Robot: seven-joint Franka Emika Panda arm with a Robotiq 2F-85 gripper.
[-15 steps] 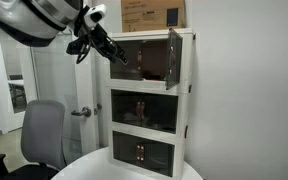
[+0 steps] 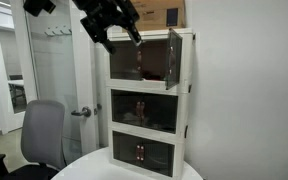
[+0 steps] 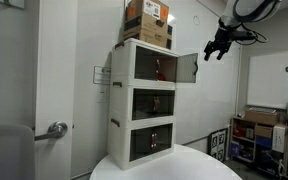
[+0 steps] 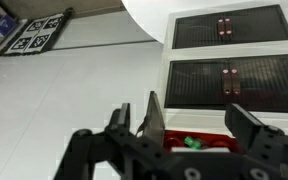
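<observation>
A white cabinet (image 2: 185,100) of three stacked units with dark doors stands on a round white table (image 2: 96,168). On the top unit, the right door (image 2: 175,60) is swung outward; the left door (image 2: 124,60) looks closed. My gripper (image 2: 124,46) is open and empty, its fingers pointing down. Exterior view 2 has the gripper (image 3: 220,58) out beyond the edge of the open door (image 3: 187,68), apart from it. From the wrist, the door (image 4: 153,118) shows on edge between my spread fingers, farther off. Red and green items (image 4: 193,143) show inside the top unit.
Cardboard boxes (image 3: 148,22) sit on top of the cabinet. A grey chair (image 2: 43,132) stands left of the table, near a glass door with a handle (image 2: 81,112). Shelves (image 3: 256,140) stand at the far right. The wall right of the cabinet is bare.
The cabinet doors look unchanged.
</observation>
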